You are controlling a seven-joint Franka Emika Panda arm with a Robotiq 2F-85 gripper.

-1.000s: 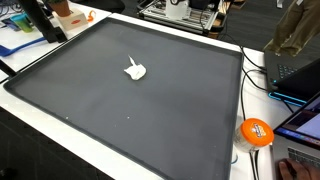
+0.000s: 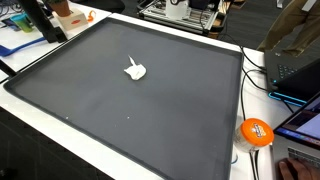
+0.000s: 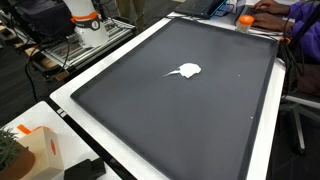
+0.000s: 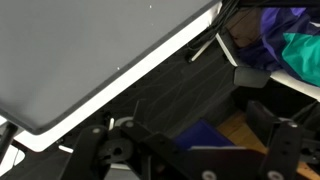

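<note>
A small white object (image 2: 135,72) with a thin pointed tail lies alone on the dark grey tabletop (image 2: 120,110); I cannot tell whether it is cloth or something stiff. The second exterior view shows the same white object (image 3: 189,70) toward the far half of the surface. In the wrist view my gripper stands open along the bottom edge, with nothing between its fingers. It hangs off the table's side over the dark floor, away from the white object, which is outside that view.
An orange-lidded container (image 2: 254,133) stands on the white border beside a laptop (image 2: 293,85). A potted plant (image 3: 12,152) sits by a cream box near the table's corner. Purple and green fabric (image 4: 295,45) lies beyond the table edge. Most of the grey surface is bare.
</note>
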